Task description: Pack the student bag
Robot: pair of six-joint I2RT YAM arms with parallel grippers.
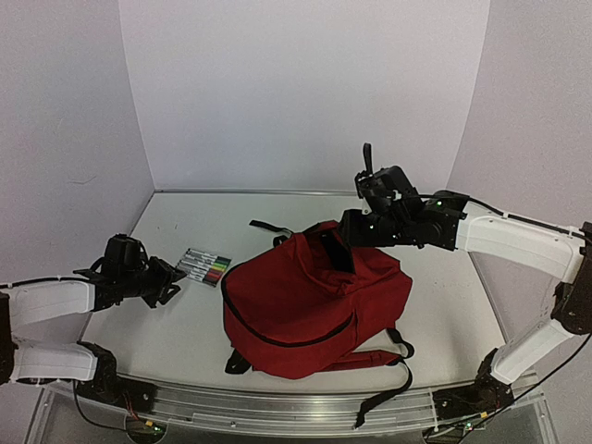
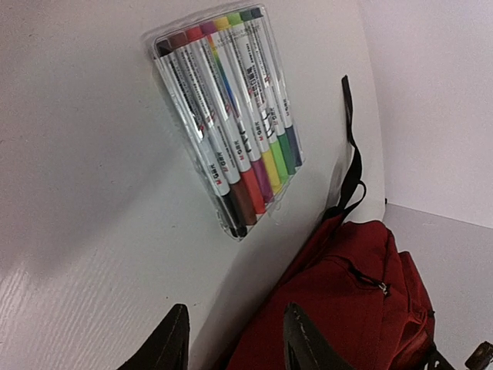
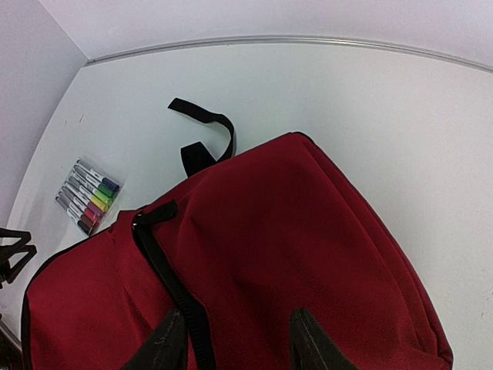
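Observation:
A clear flat pack of coloured markers point(image 1: 203, 266) lies on the table, left of the red backpack point(image 1: 277, 319). Up close in the left wrist view, the marker pack point(image 2: 227, 119) rests ahead of my left gripper, clear of its fingers. That gripper is open, with only table and bag visible behind the gap. The backpack lies with its dark mouth point(image 1: 338, 254) facing up and back. Over this mouth hovers my right gripper point(image 1: 346, 228); its fingers point(image 3: 171, 343) stand apart above red cloth, and whether they touch it I cannot tell.
Black straps point(image 1: 384, 398) trail off the bag toward the table's front rail, and another strap point(image 1: 268, 226) lies behind it. Bare table point(image 1: 157, 338) surrounds the left gripper. Walls close in the back and both sides.

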